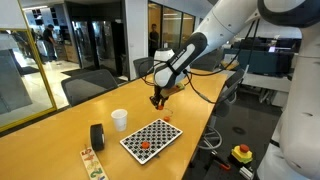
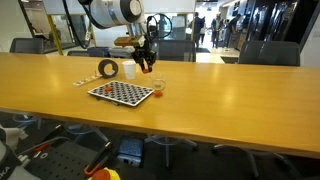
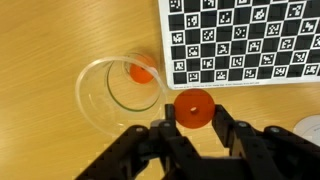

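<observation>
A round orange object [image 3: 194,107] is pinched between the fingertips of my gripper, which is shut on it. In exterior view 2 that orange object [image 2: 146,70] hangs above the table, close to a clear cup [image 2: 158,84]. Seen from the wrist, the clear cup [image 3: 95,95] stands to the left of the held object, not under it. Another orange piece [image 3: 143,68] shows through the cup's wall, low down in it. The black-and-white checkered board [image 1: 158,136] lies flat beside the cup, with one reddish piece [image 1: 145,145] on it.
A white cup [image 1: 119,121] and a black ring-shaped item [image 1: 97,137] stand behind the board. Near them lies a pale strip with several small items [image 1: 93,165]. The table's right half [image 2: 235,95] is clear in exterior view 2.
</observation>
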